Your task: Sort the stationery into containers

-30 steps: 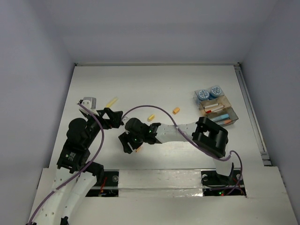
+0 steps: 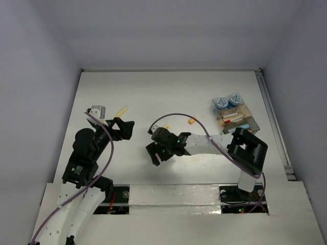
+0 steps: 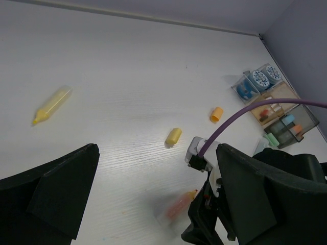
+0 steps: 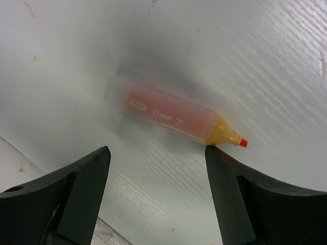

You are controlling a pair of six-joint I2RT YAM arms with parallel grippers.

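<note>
My right gripper (image 2: 155, 157) is low over the table, its fingers apart around a red marker with a yellow tip (image 4: 168, 112), which lies just beyond the fingertips in the right wrist view. My left gripper (image 2: 122, 127) stands open at the left with nothing between its fingers. A long yellow pen (image 3: 52, 104) lies at the back left. A small yellow piece (image 3: 173, 137) and an orange piece (image 3: 216, 114) lie mid-table. At the right, clear and brown containers (image 2: 244, 111) hold blue round tubs (image 2: 222, 102) and several pens and pieces.
The back and middle of the white table (image 2: 163, 92) are largely bare. Walls rise at the back and sides. The purple cable of my right arm (image 2: 176, 114) arches over the middle.
The left arm has not moved.
</note>
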